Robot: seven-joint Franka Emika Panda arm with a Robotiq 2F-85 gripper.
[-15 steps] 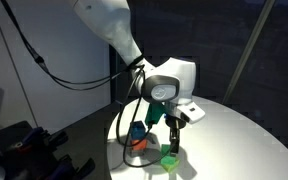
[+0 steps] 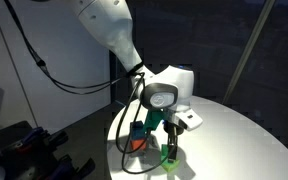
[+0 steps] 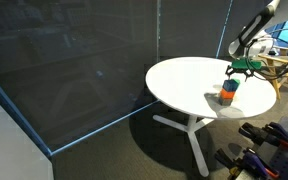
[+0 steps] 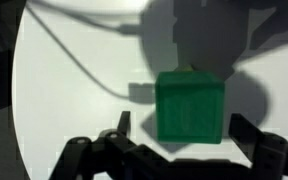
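Observation:
A green block (image 4: 190, 107) rests on the white round table, centred in the wrist view. In exterior view 1 the same green block (image 2: 168, 165) is partly covered by my gripper (image 2: 171, 150). Seen from the wrist, my gripper stands open. Its two fingers (image 4: 122, 126) are set wide apart, to the left and right of the block's near end, with visible gaps on both sides. How high the fingertips are above the table is hard to tell.
A stack with a blue block on top (image 2: 137, 130) and a red one (image 2: 136, 143) under it stands close to the arm, left of the green block. The white table (image 3: 199, 80) is otherwise broadly clear; its edge lies near the stack.
Over the last second my gripper has come down a little toward the green block and now covers more of it. The stack has stayed put.

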